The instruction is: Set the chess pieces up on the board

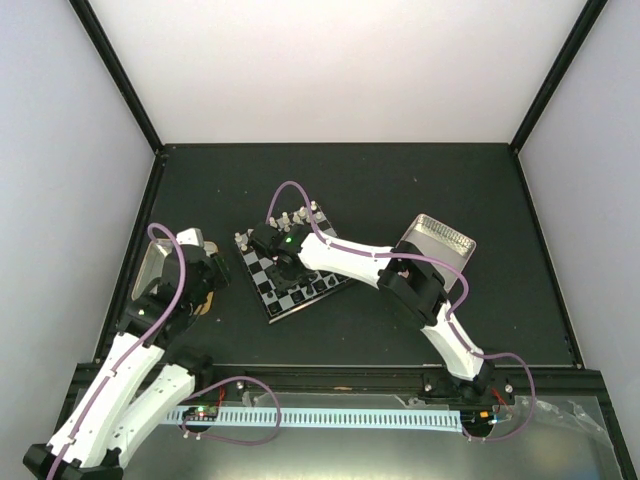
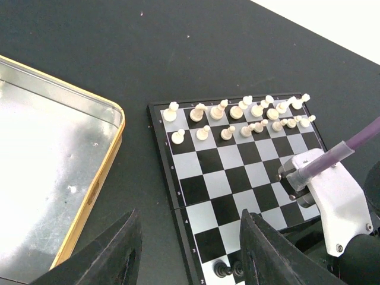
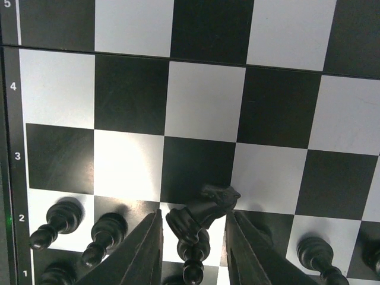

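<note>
The chessboard holds white pieces along its far side and black pieces along the near side. My right gripper is over the black rows, its fingers apart in the right wrist view, with a dark piece lying tilted just at the fingertips above an upright black piece; whether it is gripped I cannot tell. Other black pieces stand either side. My left gripper hangs to the board's left in the top view, fingers apart with nothing visible between them.
A metal tray with a gold rim lies left of the board, partly under the left arm. A second tray sits to the right. The back of the table is clear.
</note>
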